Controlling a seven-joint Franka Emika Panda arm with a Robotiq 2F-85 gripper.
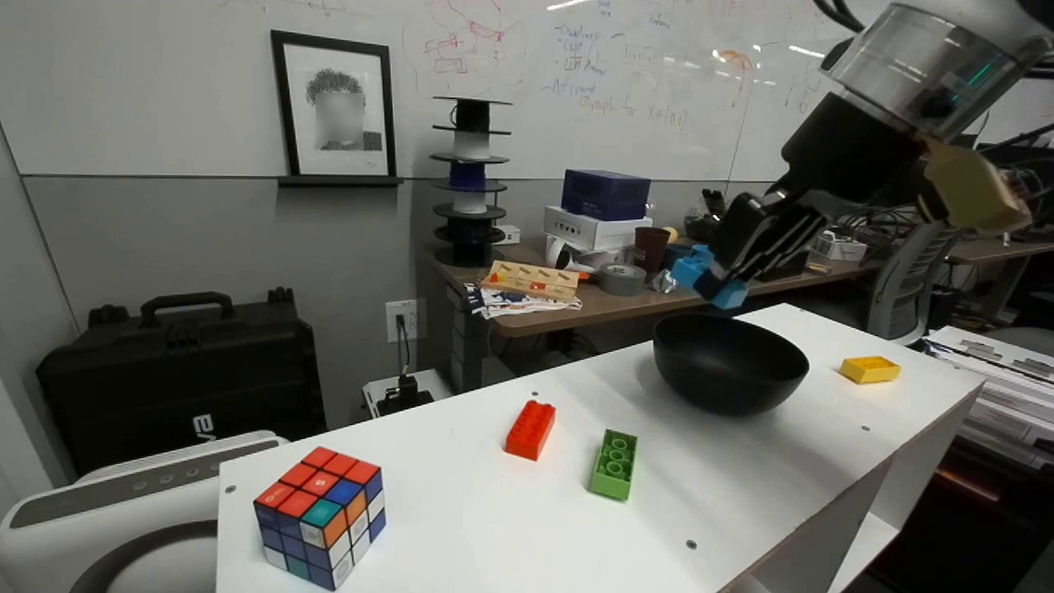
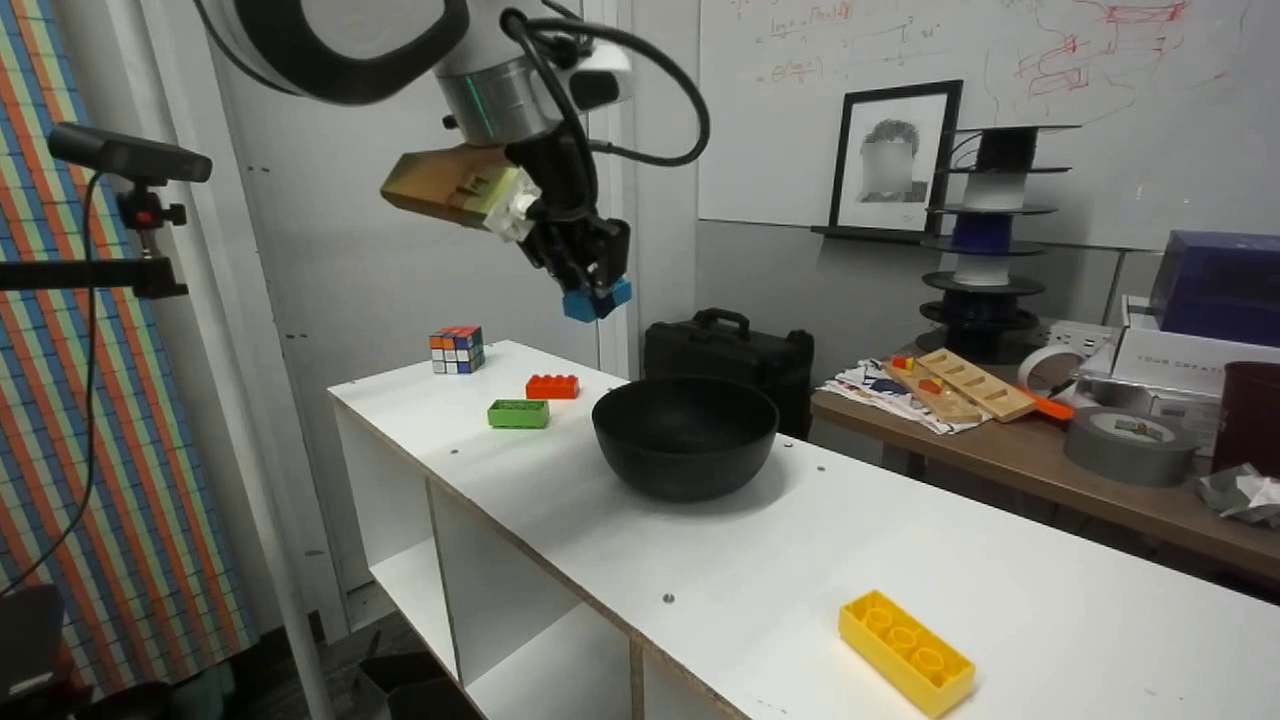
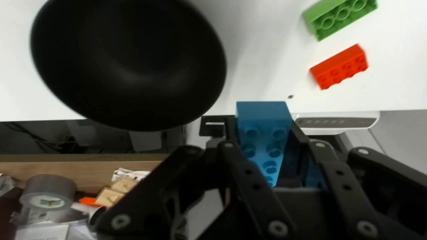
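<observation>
A blue brick is clamped between the fingers of my gripper, which is shut on it. In the wrist view its studs face the camera, and one finger lies along each side. The brick hangs clear of the white surface. In exterior view 1 it is just above the far rim of the black bowl; the wrist view puts the bowl to the left of the brick. The bowl stands upright, and the wrist view shows nothing in its dark inside.
A green brick and a red brick lie on the white tabletop, with a Rubik's cube at one end. Across the bowl from them lies a yellow brick. A brown desk runs behind.
</observation>
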